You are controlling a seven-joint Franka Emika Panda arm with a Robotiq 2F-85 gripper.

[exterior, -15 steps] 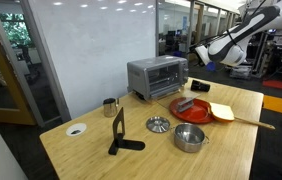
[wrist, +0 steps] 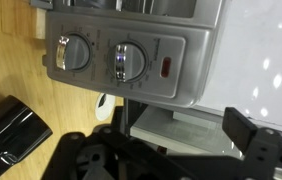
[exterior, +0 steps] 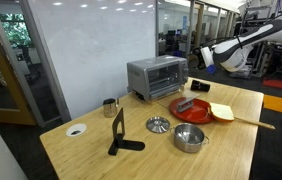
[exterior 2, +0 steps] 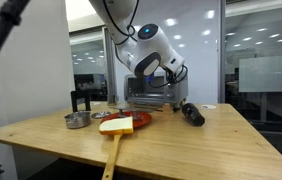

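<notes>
A silver toaster oven (exterior: 157, 76) stands at the back of the wooden table. In the wrist view its front panel fills the upper middle, with two round knobs, the left knob (wrist: 76, 52) and the right knob (wrist: 129, 63), beside a small red light (wrist: 165, 67). My gripper is open above the oven's panel, its dark fingers (wrist: 249, 133) wide apart and nothing between them. From the other side, the white arm (exterior 2: 153, 50) reaches over the table with the gripper (exterior 2: 172, 76) in front of the oven's upper part.
A black cylinder (exterior 2: 193, 114) lies right of the oven. In front are a red plate (exterior: 186, 117), a yellow-topped paddle (exterior: 223, 112) with a wooden handle, a steel pot (exterior: 189, 138), a lid (exterior: 158, 125) and a black stand (exterior: 121, 135). The table's near left is clear.
The white arm has shifted slightly to the right in exterior view 1. The objects on the table have stayed where they were.
</notes>
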